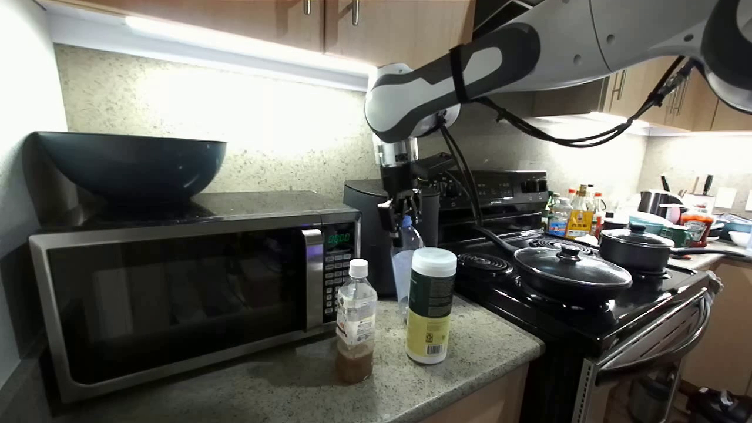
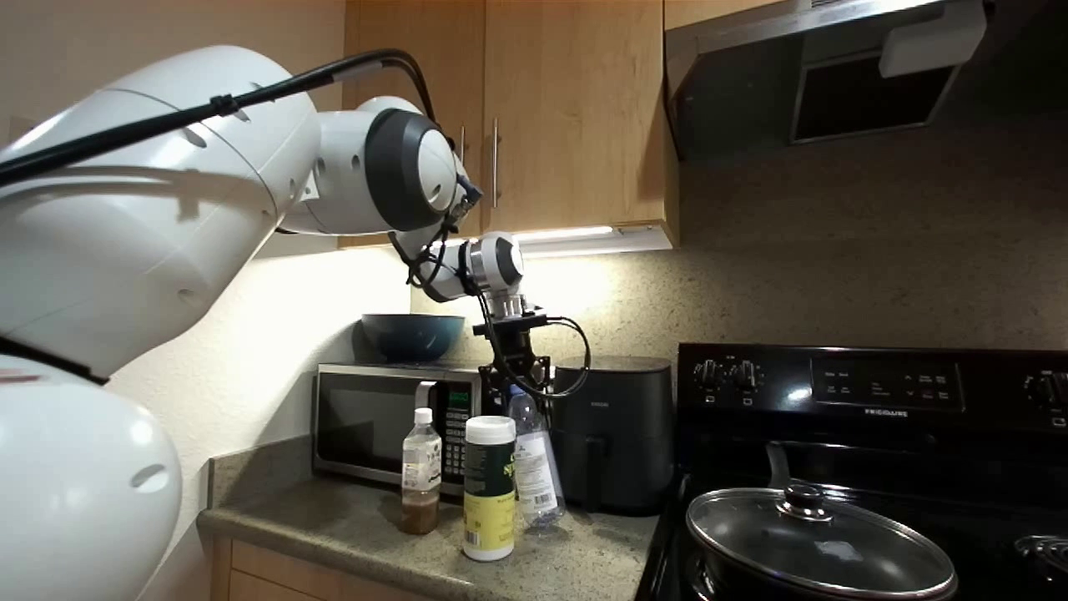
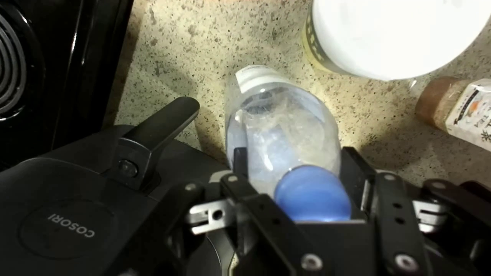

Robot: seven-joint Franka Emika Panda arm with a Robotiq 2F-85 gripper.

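A clear plastic bottle (image 1: 406, 271) with a blue cap (image 3: 313, 195) leans on the counter, its base still down. Its top tips toward the microwave in exterior view 2, where its white label (image 2: 536, 471) shows. My gripper points down around the bottle's upper part, its fingers part open. Between the fingers, the cap lies close to the one on the right of the wrist view, and a gap shows on the left. Contact with the right finger (image 3: 355, 161) cannot be made out for sure.
A wipes canister (image 1: 430, 306) and a bottle of brown liquid (image 1: 356, 324) stand in front. The black air fryer (image 2: 616, 436) is close beside the bottle. The microwave (image 1: 190, 289) bears a dark bowl (image 1: 134, 165). A lidded pan (image 1: 571, 275) sits on the stove.
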